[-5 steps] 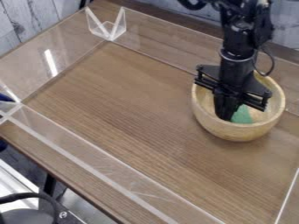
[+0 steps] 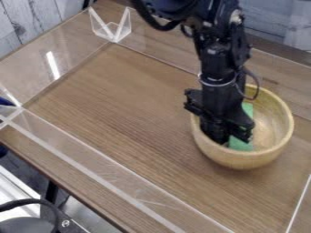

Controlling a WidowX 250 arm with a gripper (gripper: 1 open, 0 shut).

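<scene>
A wooden bowl [image 2: 261, 150] sits on the right side of the wooden table, with a green object [image 2: 243, 140] inside it. The black gripper [image 2: 225, 127] reaches down into the bowl's left part, partly covering the green object. Its fingertips are hidden among the dark parts and the bowl, so whether anything is between them is not visible.
Clear plastic edging runs along the table's left side and back. A clear angular piece [image 2: 111, 27] stands at the back left. The middle and front of the table are bare. A black cabled device [image 2: 27, 218] is at the bottom left corner.
The arm and gripper have moved down toward the front and slightly left, and the bowl has shifted the same way along the table with the green object in it.
</scene>
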